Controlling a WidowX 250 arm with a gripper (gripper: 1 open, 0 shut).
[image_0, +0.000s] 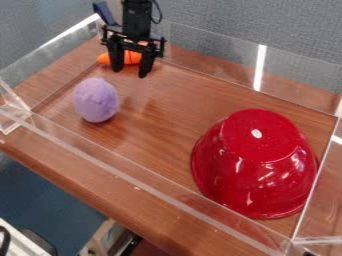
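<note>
My gripper is low at the back left of the clear-walled wooden tray, its dark fingers beside and partly over an orange object, probably a carrot. Whether the fingers are open or shut on it is hard to tell. A purple ball-like object lies to the front left of the gripper. A large glossy red upturned bowl sits at the right.
Clear walls edge the wooden surface all round. The middle of the surface is bare, between the purple object, the red bowl and the back wall.
</note>
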